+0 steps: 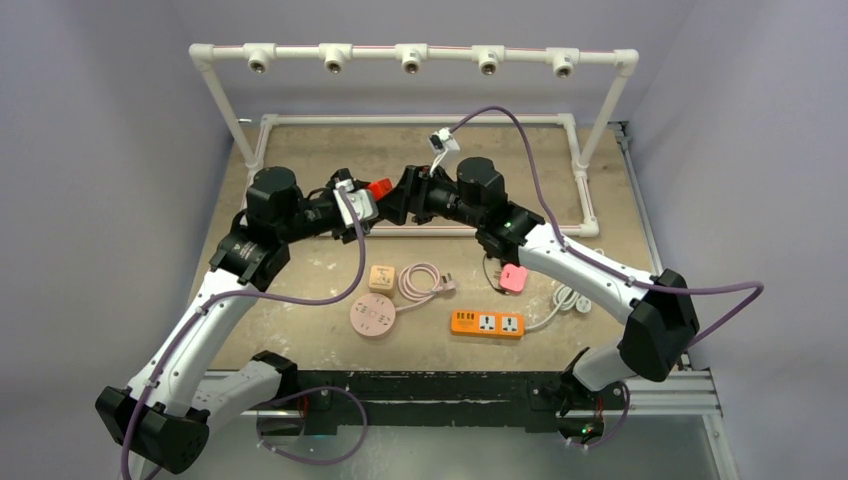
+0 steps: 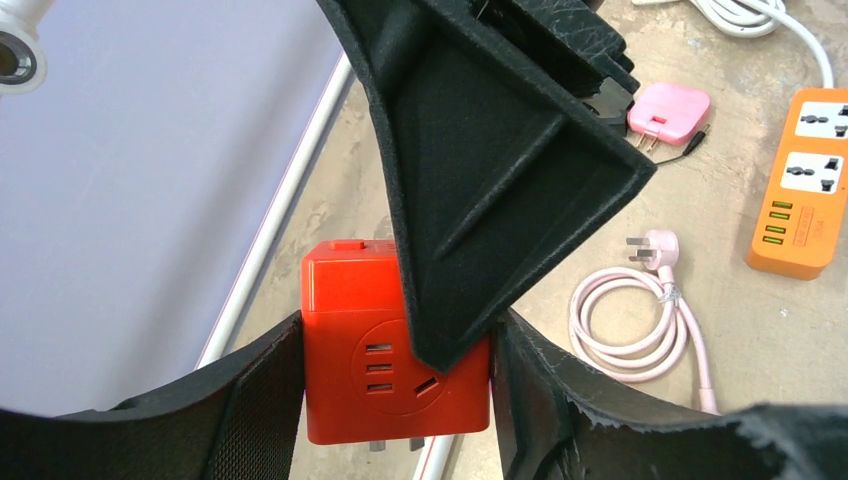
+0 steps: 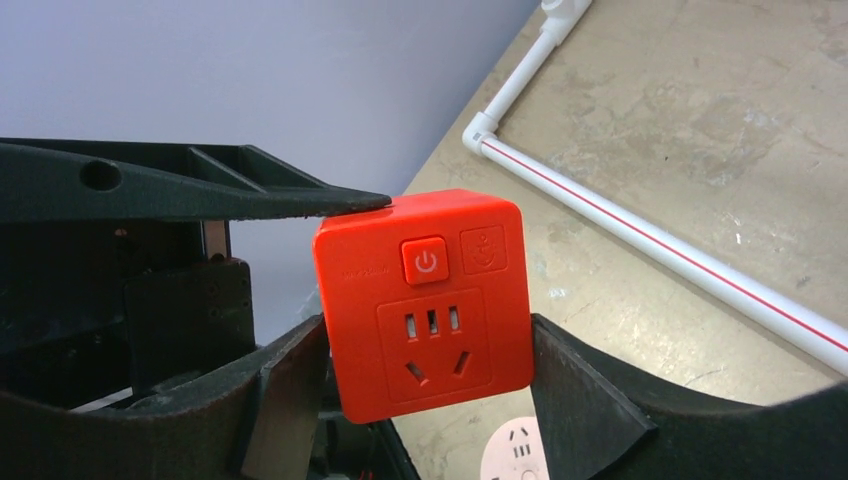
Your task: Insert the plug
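A red cube socket (image 1: 380,187) is held in the air near the centre, between both arms. My left gripper is shut on it in the left wrist view, with prongs showing below the cube. My right gripper surrounds the cube in the right wrist view, whose socket face and power button face that camera; whether its fingers press on it is unclear. A dark finger piece lies across the cube in each wrist view.
Below lie an orange power strip (image 1: 470,322), a pink round socket (image 1: 370,318), a wooden-coloured cube (image 1: 381,279), a coiled pink plug cable (image 1: 420,268) and a pink adapter (image 1: 513,281). A white pipe frame (image 1: 420,120) surrounds the back.
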